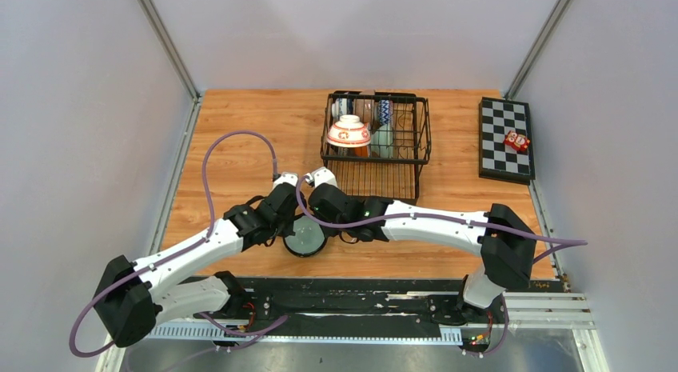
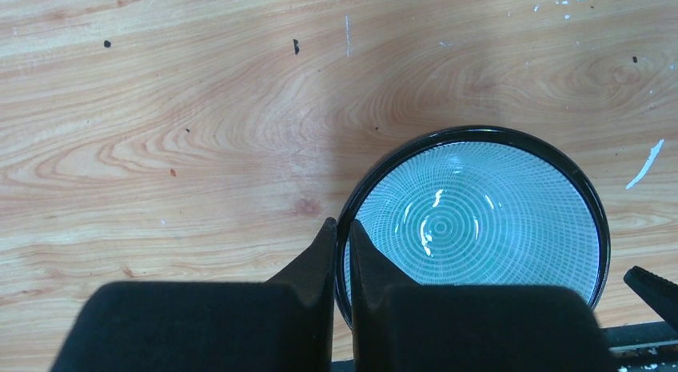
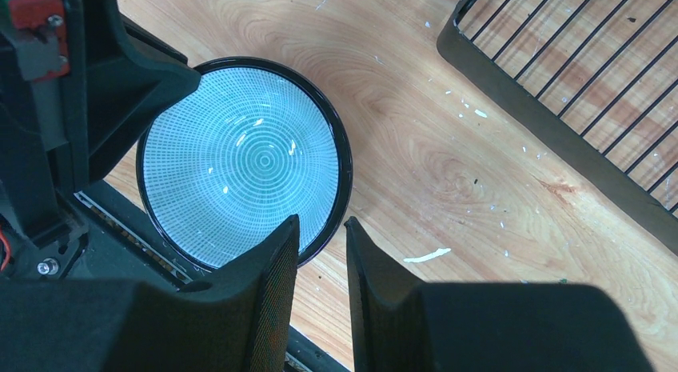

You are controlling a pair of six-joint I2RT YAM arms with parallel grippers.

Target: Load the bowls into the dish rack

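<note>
A pale blue-green bowl with a black rim (image 1: 305, 240) sits on the table near the front edge, between both grippers. In the left wrist view my left gripper has its fingertips close together at the bowl's left rim; whether the rim is pinched cannot be told. In the right wrist view my right gripper has a gap between its fingertips at the bowl's rim. Behind, the black dish rack (image 1: 420, 160) holds several bowls and dishes, with a red-patterned white bowl (image 1: 348, 132) upside down on it.
A checkerboard (image 1: 500, 164) with a red object (image 1: 516, 142) lies at the right edge. The table left of the rack (image 1: 256, 116) is clear. The rack's lower tray (image 3: 544, 116) is close right of the bowl.
</note>
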